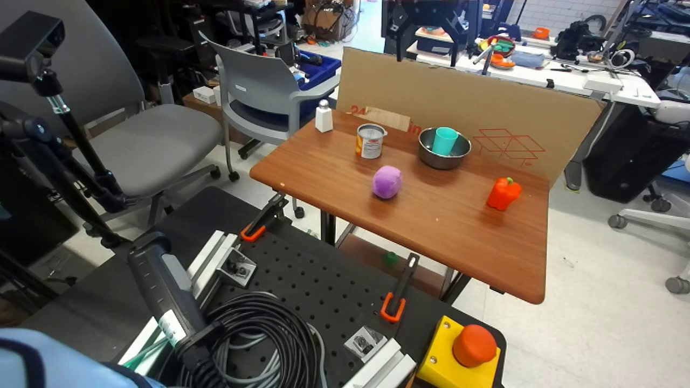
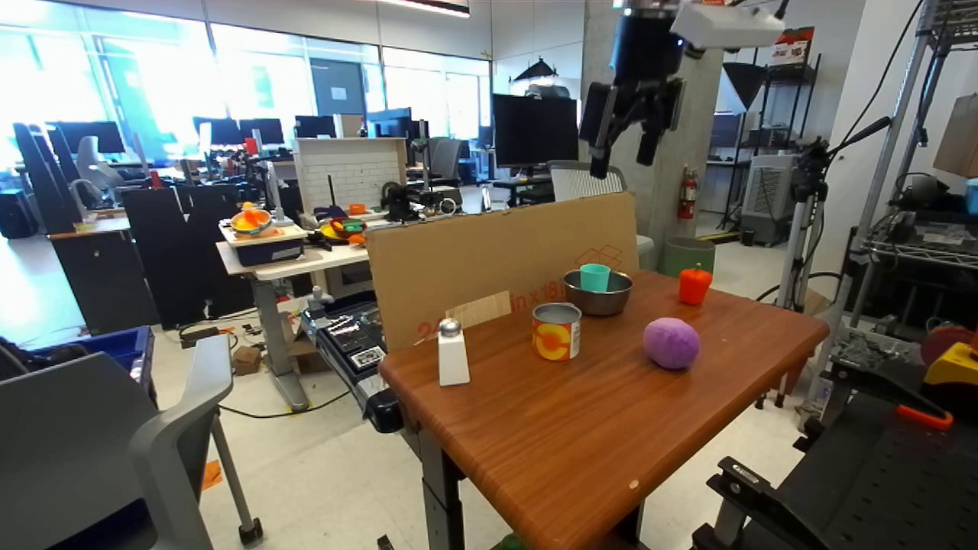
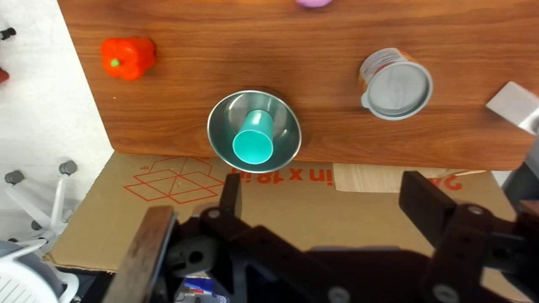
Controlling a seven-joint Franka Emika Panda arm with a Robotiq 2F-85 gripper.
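Observation:
My gripper stands open, high above the table's back edge, its fingers spread and nothing between them. In the wrist view its black fingers reach in from the bottom, over the cardboard. A teal cup is inside a metal bowl, standing upright in it. To one side of the bowl is an orange-red pepper; to the other stands a closed can with a tabbed grey lid. A purple ball rests nearer the front, and a white shaker stands at the table's far end.
A cardboard panel stands along the back edge of the wooden table. Clamps, coiled cable and a yellow box with a red button occupy the black bench in front. The table's front right is clear.

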